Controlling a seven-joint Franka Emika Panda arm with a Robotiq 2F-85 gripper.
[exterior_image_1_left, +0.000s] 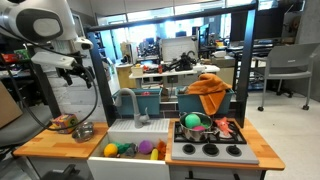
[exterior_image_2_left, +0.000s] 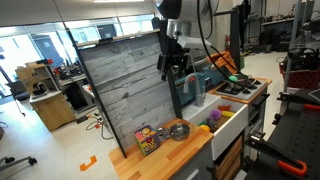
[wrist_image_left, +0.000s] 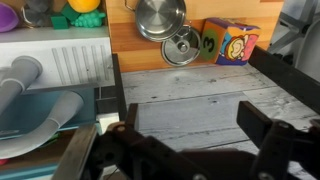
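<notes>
My gripper (exterior_image_1_left: 82, 66) hangs high above the left side of the counter, in front of the pale wood panel (exterior_image_1_left: 75, 92). In the wrist view its dark fingers stand apart at the bottom, so the gripper is open, with nothing seen between them. On the wooden counter below are a metal pot (wrist_image_left: 160, 16), a round metal lid (wrist_image_left: 182, 46) and a colourful box (wrist_image_left: 230, 41). The sink (exterior_image_1_left: 108, 171) holds several bright toy foods (exterior_image_1_left: 130, 149). A second pot (exterior_image_1_left: 195, 130) on the stove has a green round thing (exterior_image_1_left: 193, 121) in it.
A grey faucet (exterior_image_1_left: 136, 104) rises behind the sink. Blue bins (exterior_image_1_left: 150, 104) line the back, an orange cloth (exterior_image_1_left: 207, 92) draped over one. Dark frame posts (exterior_image_1_left: 104, 85) stand beside the panel. Some bare counter (exterior_image_2_left: 170, 160) lies in front of the box.
</notes>
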